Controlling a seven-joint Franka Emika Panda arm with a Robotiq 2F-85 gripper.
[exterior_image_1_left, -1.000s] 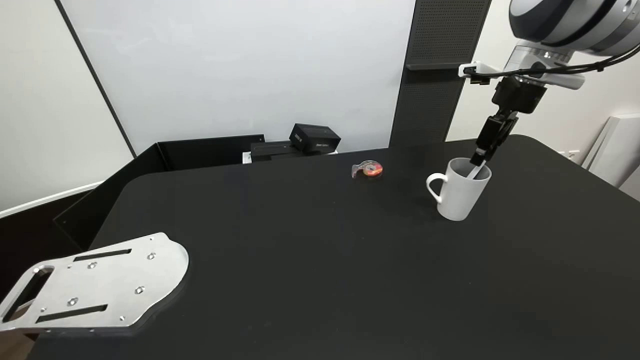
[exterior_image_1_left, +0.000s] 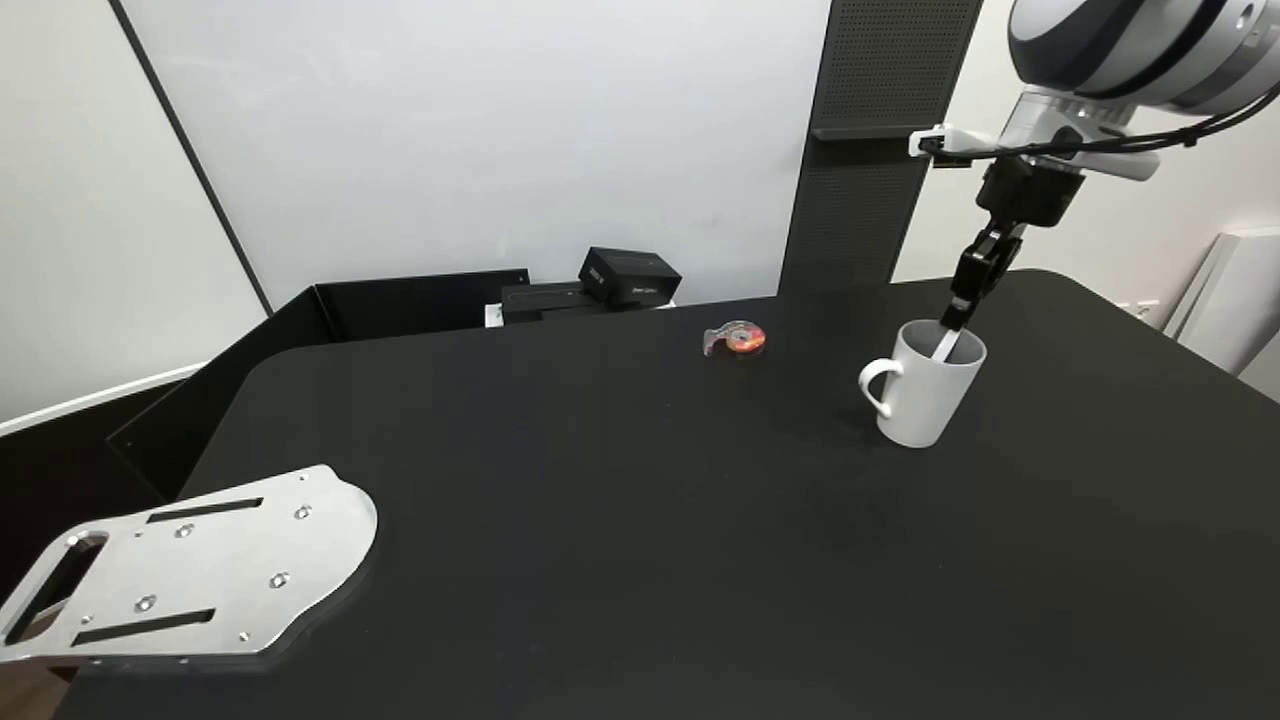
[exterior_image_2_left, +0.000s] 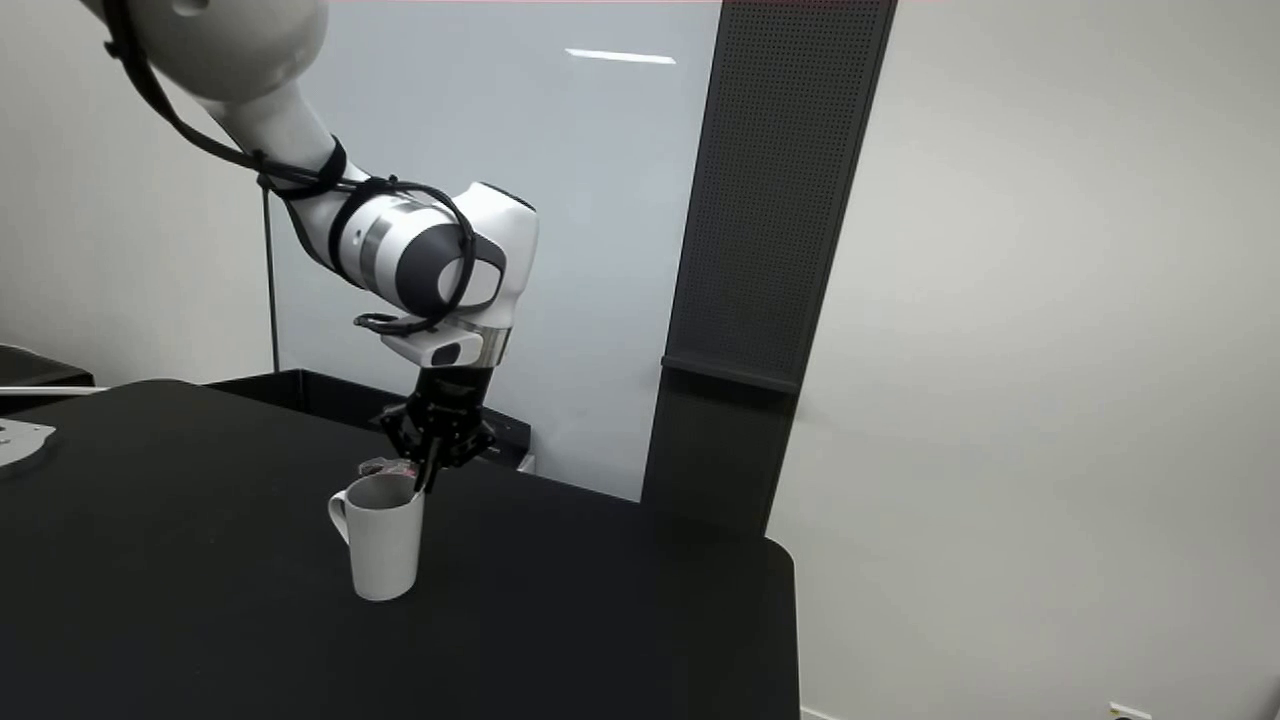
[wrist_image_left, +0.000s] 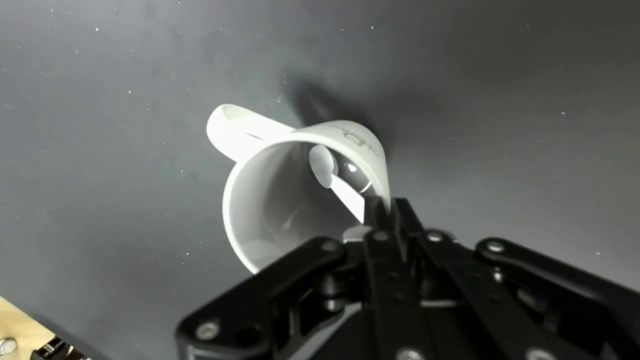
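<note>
A white mug (exterior_image_1_left: 921, 402) stands on the black table (exterior_image_1_left: 672, 540), its handle toward the left in exterior view 1. Inside it is a white spoon (wrist_image_left: 324, 166); its bowl end lies near the mug's bottom and its handle slants up to my fingers. My gripper (exterior_image_1_left: 955, 319) is shut on the spoon's handle, just above the mug's opening. In exterior view 2 the fingertips are close to the right side of the mug's rim (exterior_image_2_left: 386, 494). From the wrist, the gripper overlaps the rim, and the exact grip point is hidden.
An orange tape dispenser (exterior_image_1_left: 735, 340) lies near the back edge. A silver metal plate (exterior_image_1_left: 228, 564) is at the front left. Behind the table a black box (exterior_image_1_left: 630, 278) sits by a dark tray. The table's middle is clear.
The gripper has shifted slightly to the left in exterior view 1, and its fingers have turned. The mug has moved a little toward the camera, and its handle has swung slightly.
</note>
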